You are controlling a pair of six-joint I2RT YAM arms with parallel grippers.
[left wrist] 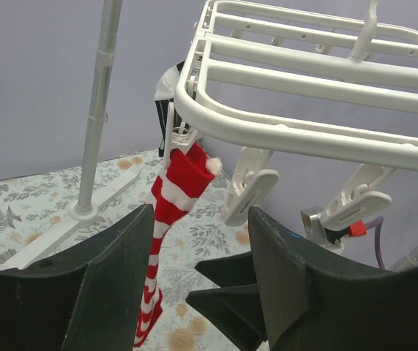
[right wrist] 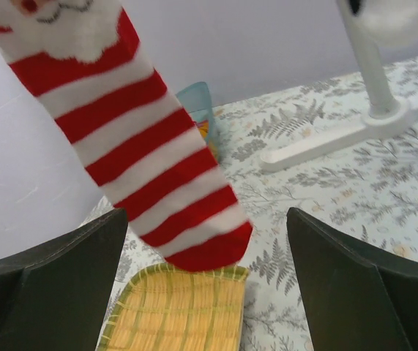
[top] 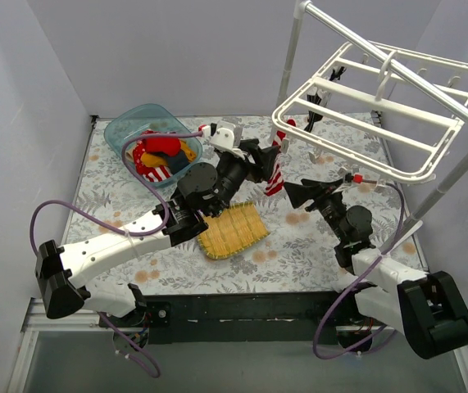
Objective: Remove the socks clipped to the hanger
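A red and white striped sock [left wrist: 170, 212] hangs from a clip [left wrist: 176, 139] at the corner of the white hanger [left wrist: 282, 131]. In the left wrist view my left gripper is part open, its fingers apart; the sock shows past the left finger, not gripped. My right gripper [top: 299, 193] stands open to the right of the sock and below the hanger. Its view has the sock [right wrist: 143, 146] large at upper left, its lower end between the fingers in the picture; contact cannot be told. A dark item [top: 314, 110] also hangs at the hanger's far side.
A teal basket [top: 117, 131] with colourful socks stands at the back left. On the patterned table lies a yellow woven mat [top: 234, 231]. The hanger's white pole [top: 292, 51] rises behind the sock. Empty clips [left wrist: 250, 186] line the hanger's near edge.
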